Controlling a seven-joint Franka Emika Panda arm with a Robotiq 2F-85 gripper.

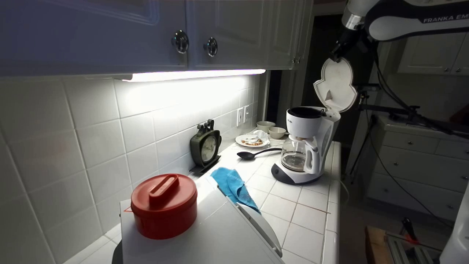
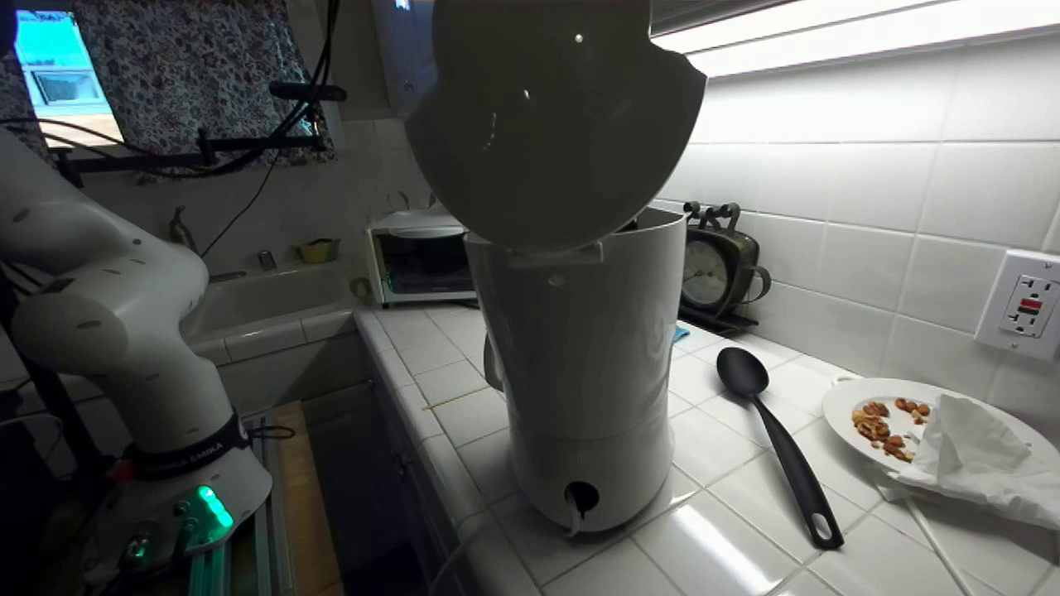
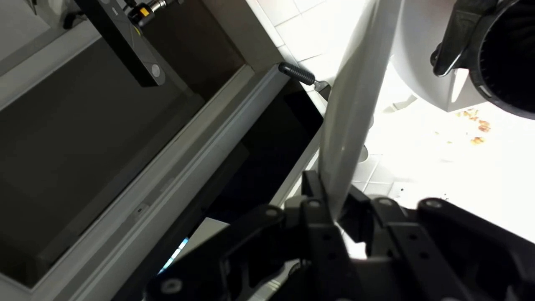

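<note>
The white coffee maker (image 1: 304, 123) stands on the tiled counter with its lid (image 1: 337, 83) raised steeply and its black filter basket (image 3: 510, 60) exposed. My gripper (image 1: 336, 58) is at the lid's top edge. In the wrist view the lid (image 3: 357, 95) appears edge-on, with my gripper shut on its rim. A glass carafe (image 1: 293, 154) sits in the coffee maker's base. From behind, in exterior view 2, the lid (image 2: 556, 119) rises above the white body (image 2: 586, 377); my gripper is out of that view.
A black spoon (image 2: 785, 447) and a plate (image 2: 845, 397) with nuts and paper lie beside the coffee maker. A blue cloth (image 1: 235, 187), a red lidded container (image 1: 163, 206) and a dark scale (image 1: 205, 147) are farther along. The counter's open edge (image 1: 336, 198) runs close by the coffee maker.
</note>
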